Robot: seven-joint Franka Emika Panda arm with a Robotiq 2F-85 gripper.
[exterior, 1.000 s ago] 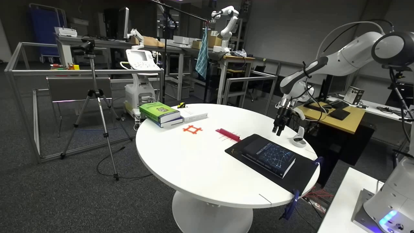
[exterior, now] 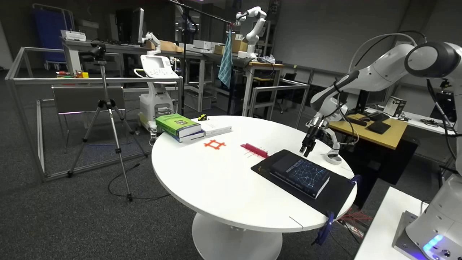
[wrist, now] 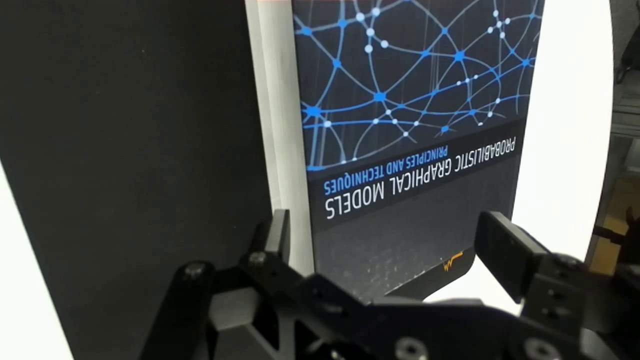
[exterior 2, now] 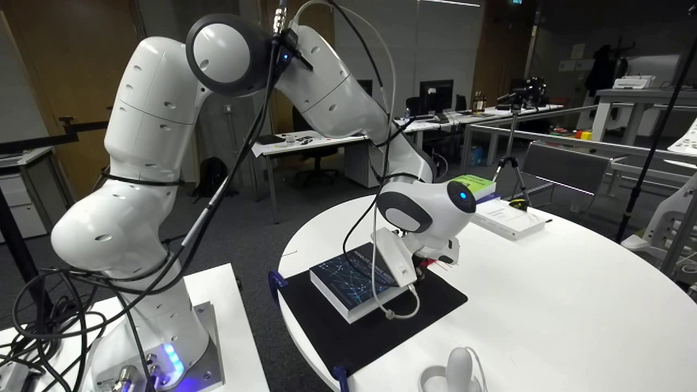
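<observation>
A thick dark book (exterior: 301, 174) with a blue network pattern lies flat on a black mat (exterior: 271, 163). In the wrist view, the upside-down title on the book (wrist: 414, 78) reads "Probabilistic Graphical Models". My gripper is open above the end of the book, one finger (wrist: 279, 231) over the page-edge side and the other finger (wrist: 502, 249) near the opposite long side. Seen from exterior view 1, the gripper (exterior: 305, 151) hangs close over the book's far edge, apparently without touching. In exterior view 2, the hand mostly hides its fingers beside the book (exterior 2: 349, 271).
A green book (exterior: 179, 125) lies on a blue one, beside a white book (exterior: 215, 128). A red holder (exterior: 255, 150) and an orange square frame (exterior: 214, 144) occupy the table's middle. A white controller (exterior: 333, 156) stands behind the mat. Blue clamps (exterior: 325, 229) grip the mat's edge. The table's front left is clear.
In exterior view 1, my gripper has shifted slightly left and down, and its hand has tilted. The book and mat have stayed where they were.
</observation>
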